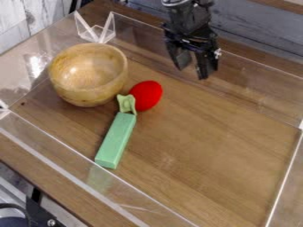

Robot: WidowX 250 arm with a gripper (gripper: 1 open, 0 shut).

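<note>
My dark gripper (193, 57) hangs at the top centre of the camera view, open, over the back of the wooden tray. Below it to the left lie a red oval object (145, 96) and a long green object (115, 138) with a paler green top. A round wooden bowl (89, 74) sits at the left, beside the red object. Nothing is under the gripper.
Clear walls (281, 191) edge the tray. The right half and front middle of the tray floor (219, 155) are bare.
</note>
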